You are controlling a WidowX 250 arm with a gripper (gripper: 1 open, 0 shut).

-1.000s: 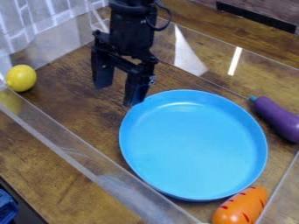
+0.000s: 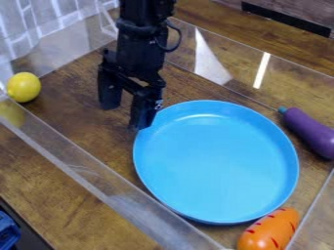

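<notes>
The black gripper (image 2: 131, 103) hangs low over the wooden table at the upper middle, just left of the blue plate (image 2: 216, 161). Its two fingers stand apart with nothing visible between them. The plate fills much of the lower right of the camera view.
A yellow lemon-like object (image 2: 22, 87) sits at the left. A purple eggplant (image 2: 310, 133) lies at the right, an orange carrot-like object (image 2: 268, 230) at the bottom right. Clear plastic edges border the area. Bare wood lies left of the plate and behind it.
The gripper has shifted slightly, its fingers now a little lower and closer together in the view. The plate and other objects have not moved.
</notes>
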